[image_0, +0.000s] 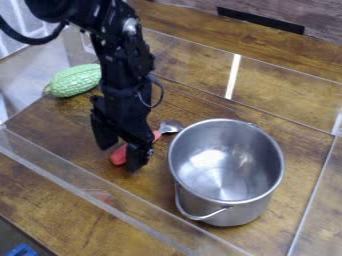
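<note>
My black gripper (123, 145) is down over a red-handled spoon (118, 156) on the wooden table, its fingers open on either side of the handle. The spoon's metal head (168, 127) points toward the back right, just left of a large steel pot (225, 160). Whether the fingers touch the handle I cannot tell.
A green corn-like toy (75, 80) lies at the back left. A clear plastic edge crosses the front left. The table is mostly clear at the back right. A blue object (19, 249) shows at the bottom left corner.
</note>
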